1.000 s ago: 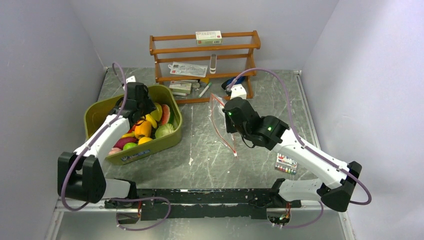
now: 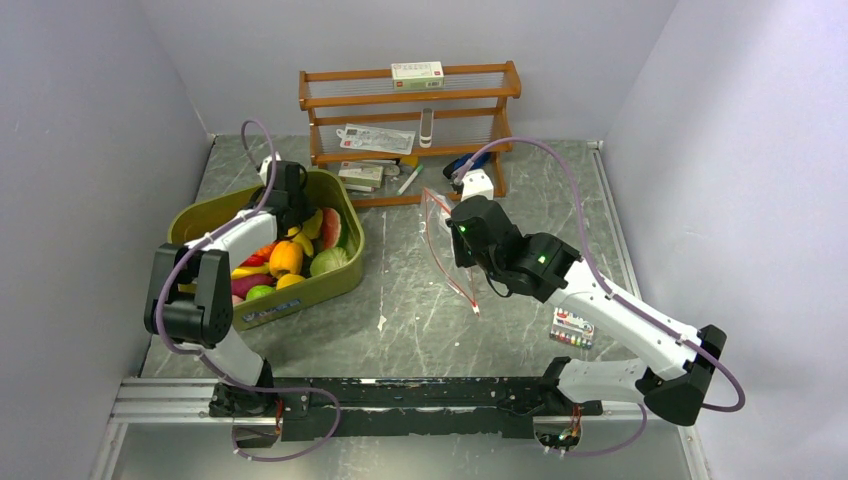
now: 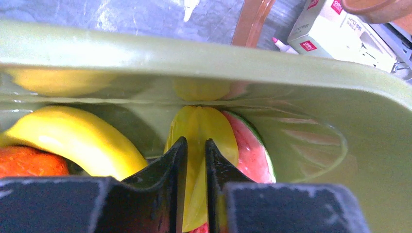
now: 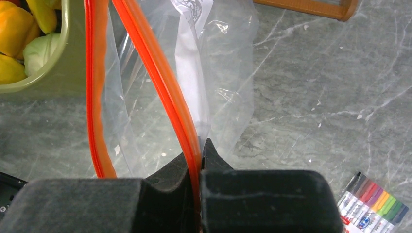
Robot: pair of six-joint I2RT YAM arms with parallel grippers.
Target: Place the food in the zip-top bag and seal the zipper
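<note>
A ridged yellow fruit [image 3: 199, 127], like a star fruit, lies against the inner wall of the green bin [image 3: 204, 57], overlapping a watermelon slice [image 3: 250, 150]. My left gripper is down in the bin at this fruit, its fingers partly open with yellow showing in the narrow gap. Whether they touch it cannot be told. On the right, my right gripper is shut on the orange zip edge of the clear bag [image 4: 228, 73]. The bag's mouth gapes, its two orange strips [image 4: 163, 80] widest apart near the gripper, and no food shows inside.
Other food fills the bin: a banana [image 3: 80, 138], an orange pepper [image 2: 286, 258] and a cabbage [image 2: 329, 261] among it. A wooden rack [image 2: 410, 101] stands at the back. Markers [image 2: 572, 327] lie front right. Bare table [image 2: 385, 290] separates bin and bag.
The left arm has swung rightward and its gripper has shifted slightly right over the bin, toward the yellow fruit, which it now hides more in the top view. The right arm has barely moved.
</note>
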